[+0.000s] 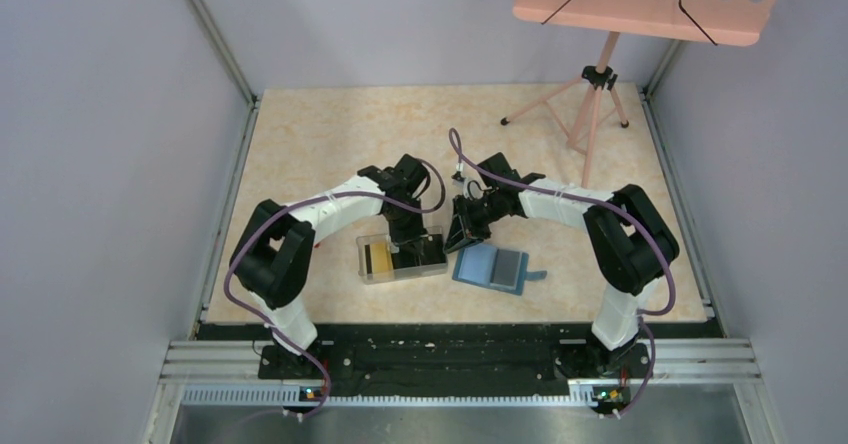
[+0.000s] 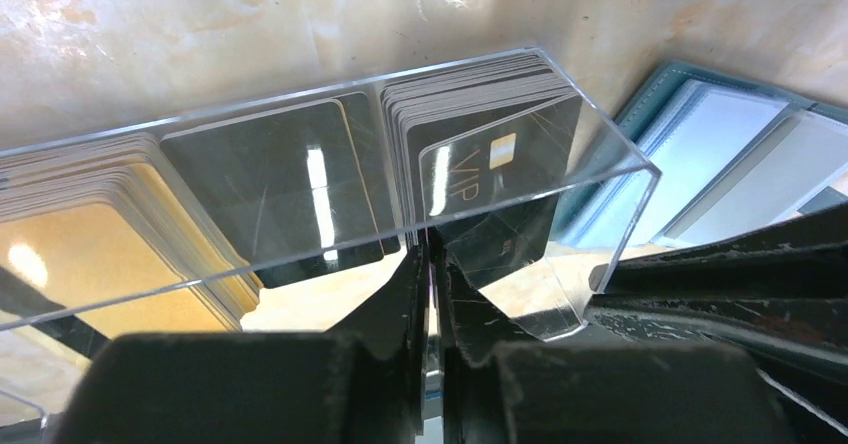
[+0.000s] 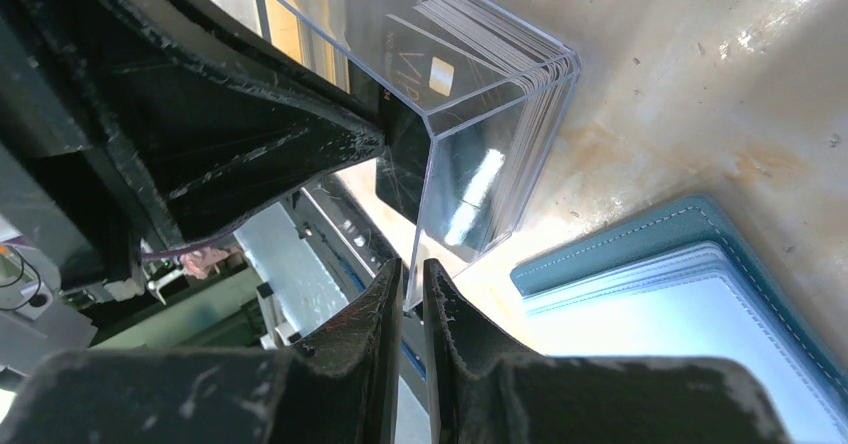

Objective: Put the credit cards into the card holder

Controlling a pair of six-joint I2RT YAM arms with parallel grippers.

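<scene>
A clear box holds stacks of gold cards and black cards, one marked VIP. My left gripper is down at the middle-right of the box by the black cards, its fingertips close together; whether anything is between them is hard to see. My right gripper is shut on the box's right end at a corner edge. A blue card holder with clear sleeves lies open to the right of the box.
A pink stand stands at the back right. The table is clear behind the arms and to the left.
</scene>
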